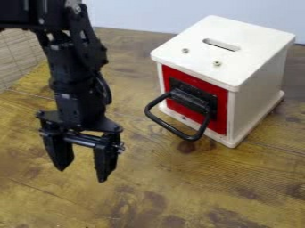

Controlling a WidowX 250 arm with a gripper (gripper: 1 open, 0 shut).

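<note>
My black gripper (81,153) hangs open above the wooden table at the left, its two fingers apart with nothing between them. To its right stands a white wooden box (255,98) with a red front panel (177,79), a slot and two small studs on top. A black U-shaped handle (179,131) on a dark plate sticks out from the red front toward the front left, apart from the gripper.
The wooden table (167,191) is bare in front of the box and gripper. A woven mat (18,62) lies at the far left. A pale wall runs along the back.
</note>
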